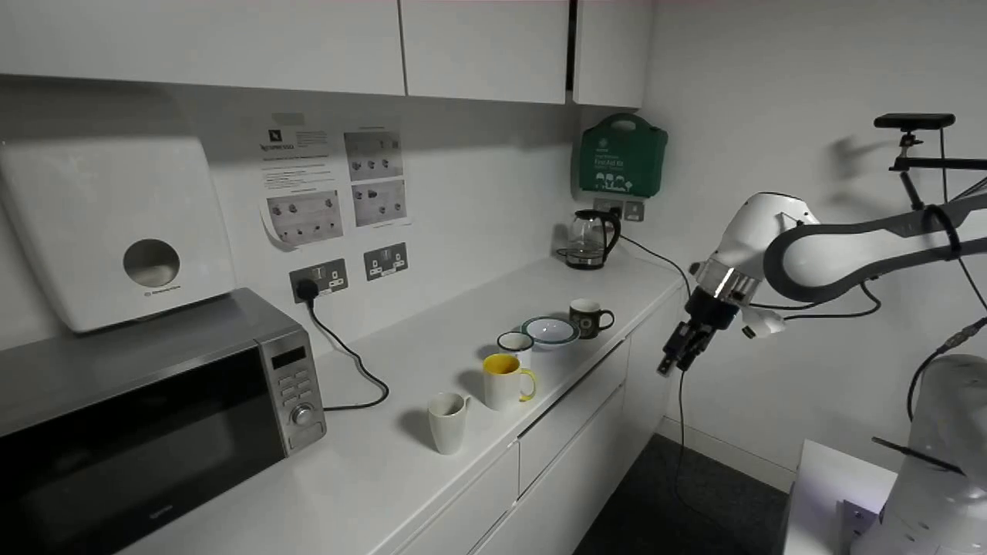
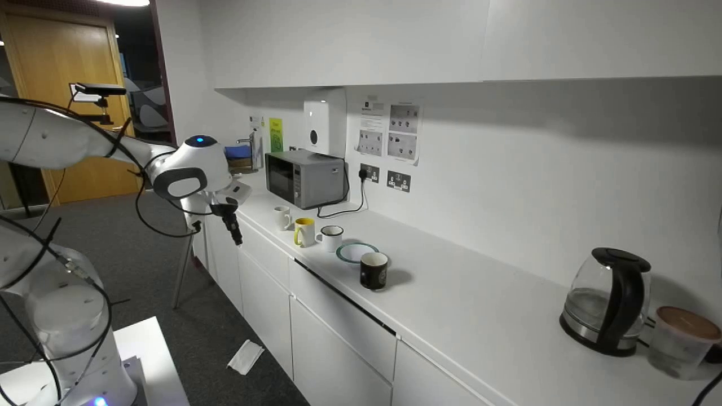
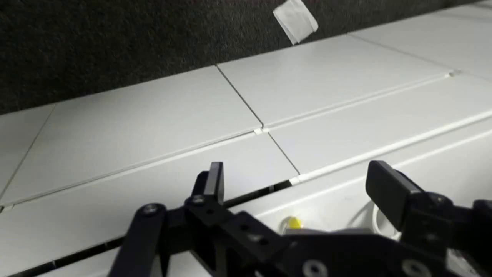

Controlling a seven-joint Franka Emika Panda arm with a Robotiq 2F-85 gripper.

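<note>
My gripper stands open in the wrist view, its two fingers wide apart and nothing between them. In exterior view 1 the gripper hangs in the air in front of the counter, tilted toward it and clear of everything. Along the counter's front side stand a plain white mug, a white mug with yellow inside, a dark-rimmed white mug, a rimmed bowl or dish and a black mug. The wrist view shows only parts of the mugs behind my fingers.
A microwave occupies one end of the counter, and a glass kettle the other. Between black mug and kettle the counter is clear. One top drawer shows a dark gap along its upper edge. A white paper lies on the floor.
</note>
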